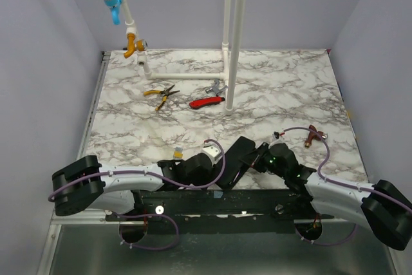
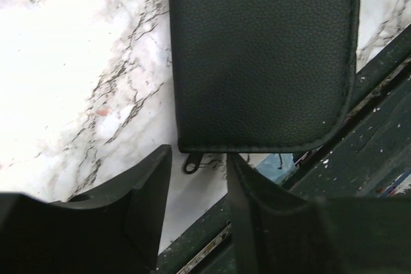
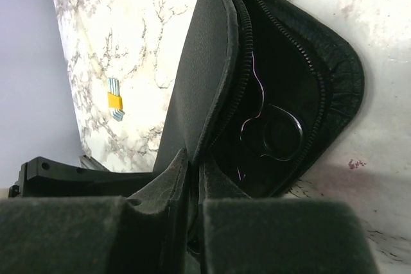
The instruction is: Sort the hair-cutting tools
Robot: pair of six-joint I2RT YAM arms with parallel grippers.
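Note:
A black leather zip case (image 2: pixel 263 56) lies near the table's front edge in the top view (image 1: pixel 235 152). My right gripper is shut on its upper flap, which stands lifted, showing the zip and dark interior with thin pale loops. My left gripper is at the case's other end, fingertips part open just beside its edge, a small zip pull between and below them, not visibly gripped.
Toward the back lie yellow pliers (image 1: pixel 165 94), a red knife (image 1: pixel 206 102) and a wrench (image 1: pixel 215 87); a brown tool (image 1: pixel 313 134) sits at right. A yellow item (image 1: pixel 177 153) is left of the case. White pipes stand behind.

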